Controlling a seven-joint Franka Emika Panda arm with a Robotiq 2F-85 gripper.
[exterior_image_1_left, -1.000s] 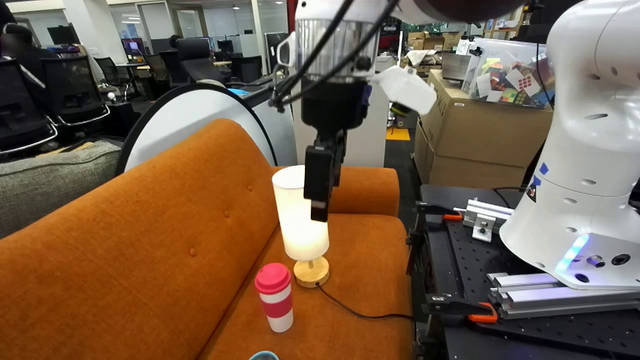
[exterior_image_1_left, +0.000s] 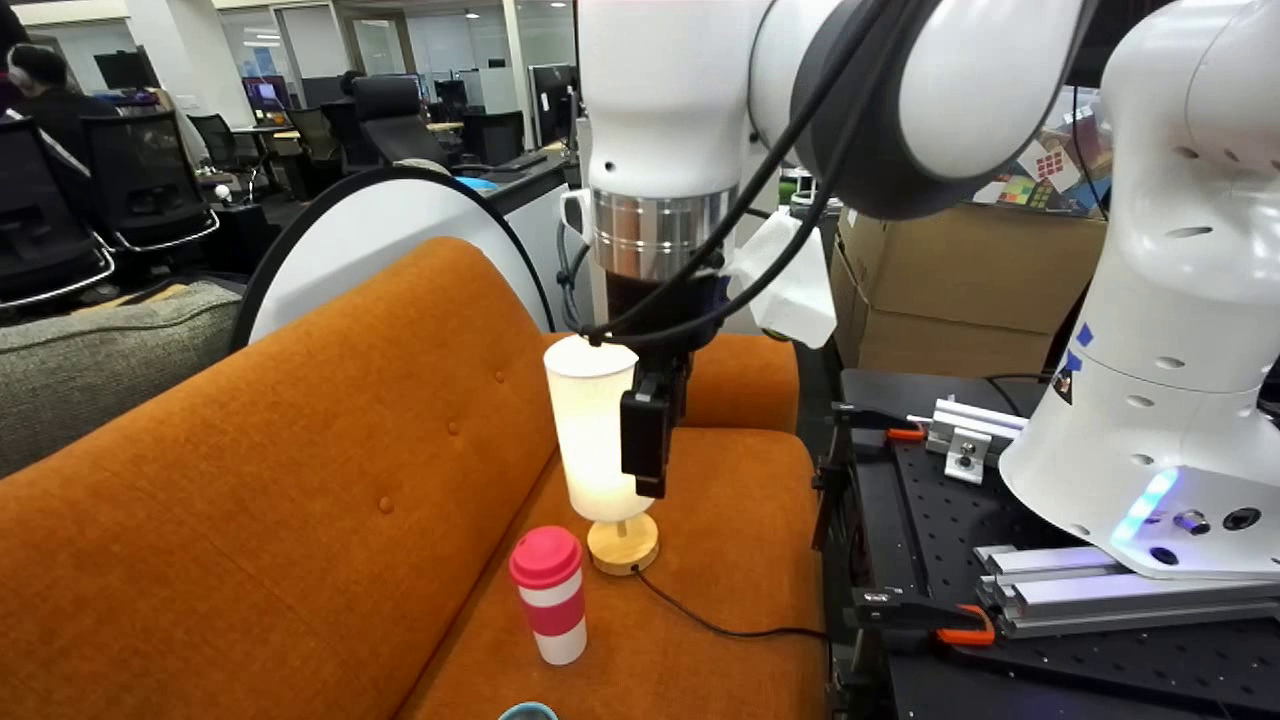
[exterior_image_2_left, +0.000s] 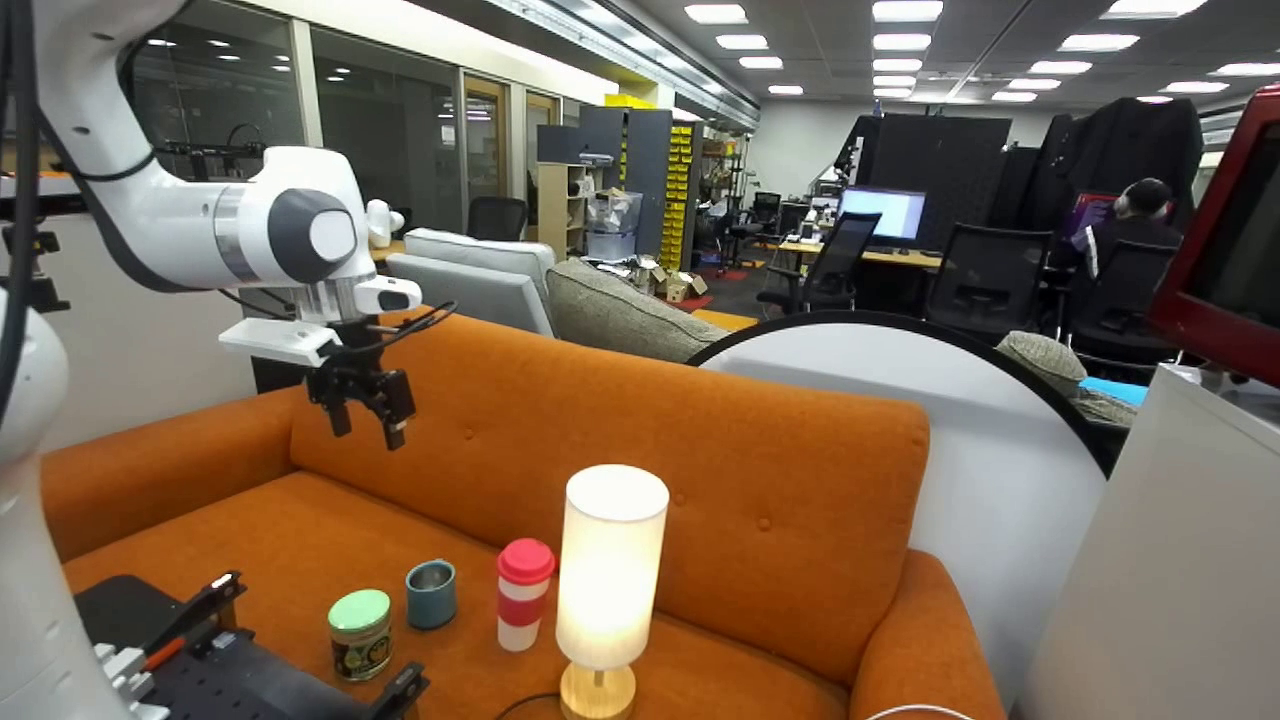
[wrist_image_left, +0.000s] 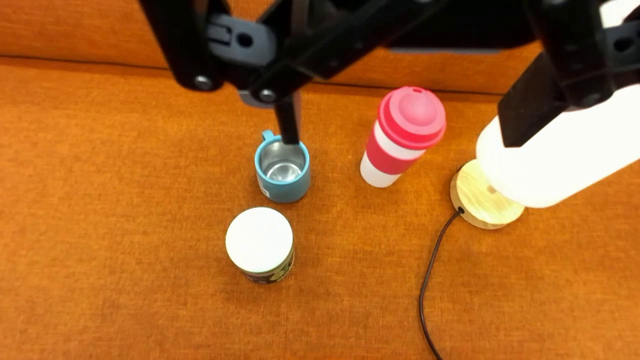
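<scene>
My gripper (exterior_image_2_left: 367, 434) hangs open above the orange sofa seat, its two fingers apart with nothing held. In the wrist view a tumbler (wrist_image_left: 393, 138) with a pink lid and pink band stands upright, appearing between the spread fingers but below them. To its left sits a blue mug (wrist_image_left: 285, 186), open side up, partly overlapped by one fingertip (wrist_image_left: 290, 129). A jar (wrist_image_left: 259, 240) with a pale lid, green in exterior view 2, is close to the mug. The lit lamp (exterior_image_2_left: 612, 564), white-shaded on a round wooden base, stands beside the tumbler.
A dark lamp cord (wrist_image_left: 423, 294) runs across the seat. The sofa backrest (exterior_image_2_left: 768, 456) rises behind the objects. Clamps and a black mounting table (exterior_image_1_left: 888, 564) border the sofa's front. In the wrist view, the seat left of the mug and jar is bare.
My arm and gripper have come down in exterior view 1, and the hand's tilt has shifted slightly. The tumbler, lamp and mug rim stand where they were.
</scene>
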